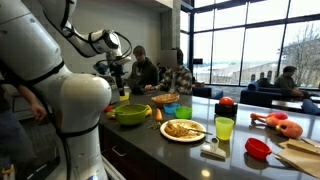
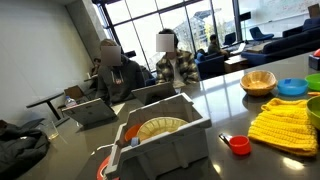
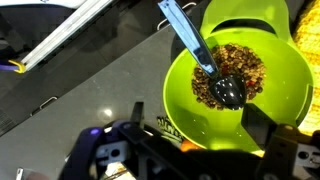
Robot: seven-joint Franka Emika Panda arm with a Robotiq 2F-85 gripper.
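A light green bowl (image 3: pixel 185 100) fills much of the wrist view, holding a heap of small brown and reddish pieces (image 3: pixel 245 62). Resting in it is a ladle with a dark rounded head (image 3: pixel 229 92); its shiny handle (image 3: pixel 187 30) leans out over the far rim. My gripper is open above the near side of the bowl, with its fingers (image 3: pixel 125 135) spread and nothing held. From the side, exterior view 1 has the gripper (image 1: pixel 117 68) high over the counter's left end, well above the green bowl (image 1: pixel 132 114).
A yellow cloth (image 3: pixel 311 45) borders the bowl. On the counter are a plate of food (image 1: pixel 183 131), a yellow-green cup (image 1: pixel 224 128) and a red bowl (image 1: pixel 258 149). A grey bin (image 2: pixel 175 150) stands in exterior view 2.
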